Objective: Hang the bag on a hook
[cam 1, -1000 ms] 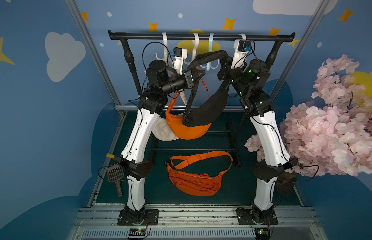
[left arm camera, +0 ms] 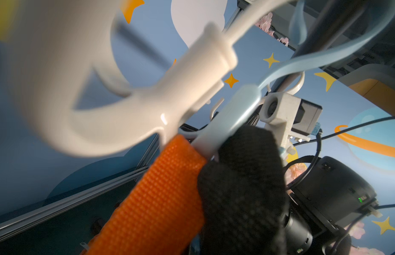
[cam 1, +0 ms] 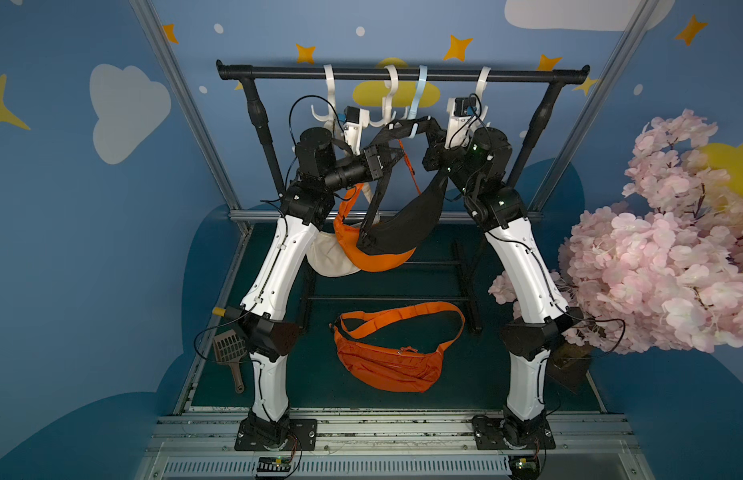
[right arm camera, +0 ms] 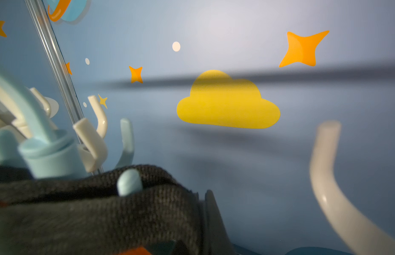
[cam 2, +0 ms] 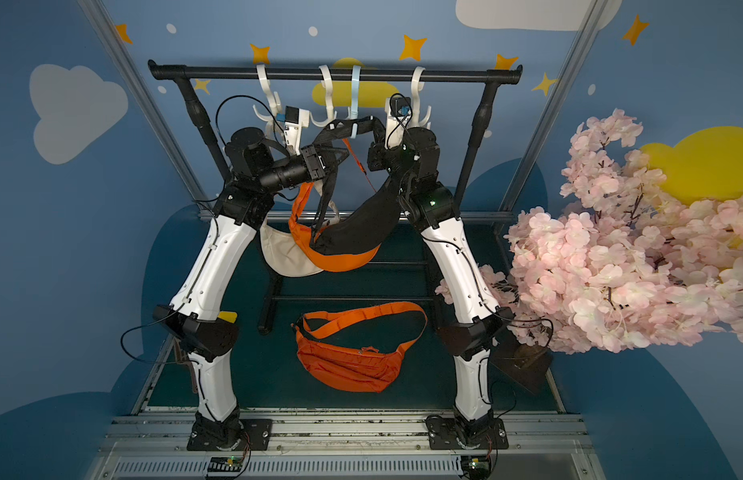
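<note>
A black bag [cam 1: 403, 222] hangs under the rack, its strap [right arm camera: 99, 216] looped up between both grippers and lying over a light blue hook [right arm camera: 53, 157], whose tip pokes up behind the strap in the right wrist view. My right gripper [cam 1: 435, 148] is shut on that strap at the right of this hook. My left gripper [cam 1: 391, 156] is beside the strap further left; its fingers are hard to make out. An orange bag [cam 1: 371, 260] and a cream bag [cam 1: 327, 256] hang behind, the orange strap [left arm camera: 150, 195] near white and blue hooks.
More white hooks [cam 1: 329, 96] hang from the black rail [cam 1: 355, 73]. Another orange bag [cam 1: 387, 360] lies on the floor. Pink blossoms [cam 1: 651, 280] fill the right side; a slotted scoop [cam 1: 230, 348] lies at left.
My right gripper has moved left and down with the black strap, which now sits lower against the blue hook. The left gripper has shifted slightly down; the hanging bags moved slightly.
</note>
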